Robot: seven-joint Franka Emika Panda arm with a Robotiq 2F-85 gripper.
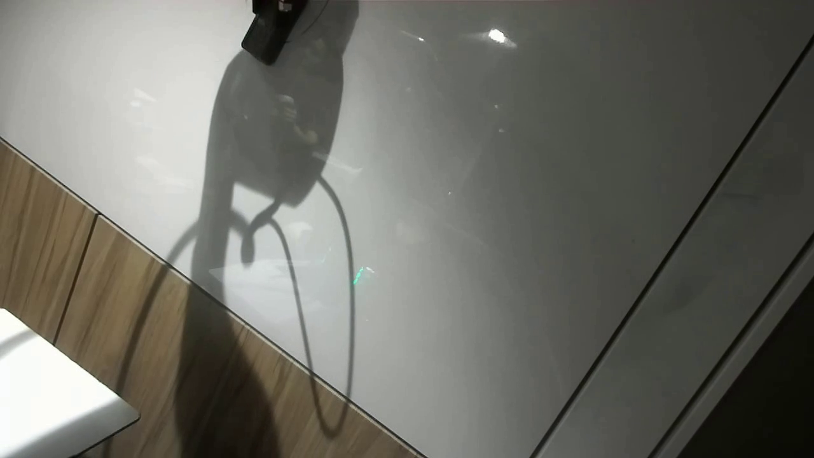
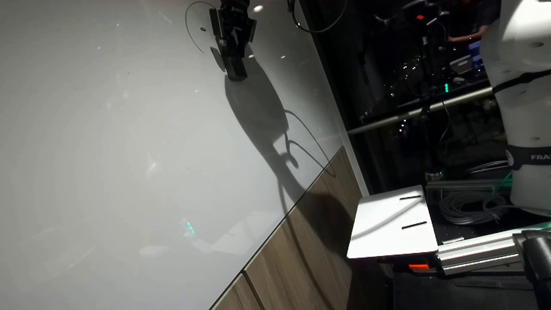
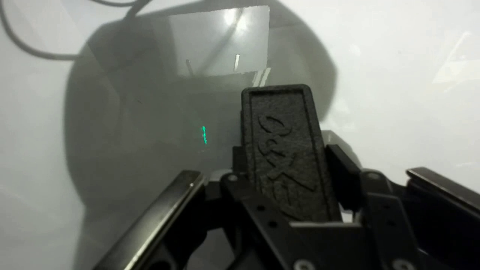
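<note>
A black rectangular block (image 3: pixel 288 148) with raised script on its face, like a board eraser, is gripped between the two fingers of my gripper. Its far end sticks out past the fingertips. In exterior view 2 the block (image 2: pixel 236 69) hangs at the upper middle, close to the glossy white surface (image 2: pixel 155 129); whether it touches cannot be told. Exterior view 1 has only the end of the block (image 1: pixel 265 39) at its top edge, with most of the gripper out of frame. A thin dark curved line (image 2: pixel 186 23) runs on the white surface beside the gripper.
A wood-grain strip (image 1: pixel 152 282) borders the white surface. Beyond it stands a white plate (image 2: pixel 387 243) near the robot's base, with coiled cables (image 2: pixel 465 206). The arm's shadow (image 1: pixel 275 130) falls across the surface, which is otherwise mostly clear.
</note>
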